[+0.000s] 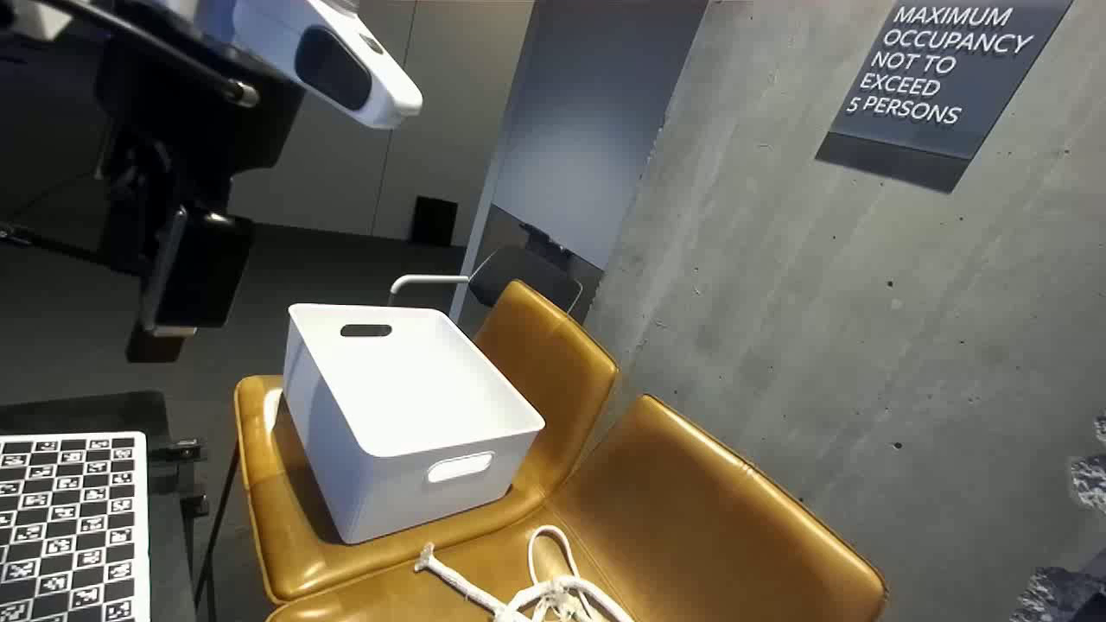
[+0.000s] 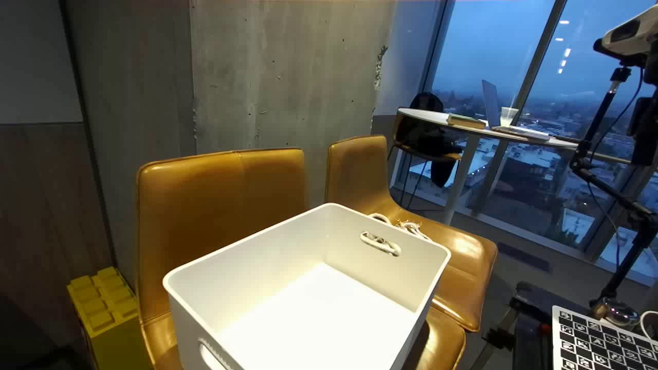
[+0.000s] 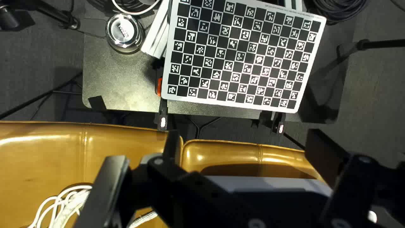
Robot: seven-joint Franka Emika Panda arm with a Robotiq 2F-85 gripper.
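Observation:
My gripper is open in the wrist view, its dark fingers spread wide with nothing between them. Exterior view 1 shows the gripper (image 1: 161,344) pointing down at the left, higher than the chairs and apart from everything. A white open-topped box (image 1: 415,499) with handle slots stands on one tan chair. In exterior view 2 the floor of the box (image 2: 321,308) looks bare. Beside the box, on the other chair, lies a loose tangle of white rope (image 1: 463,587). The wrist view catches part of this rope (image 3: 72,201); my gripper covers most of the box there.
A checkered marker board (image 3: 243,57) lies on a dark stand alongside the chairs, with a round metal base (image 3: 124,32) near it. Chair backs (image 1: 715,498) rise against the concrete wall. A yellow block (image 2: 108,314) stands beyond the box's chair.

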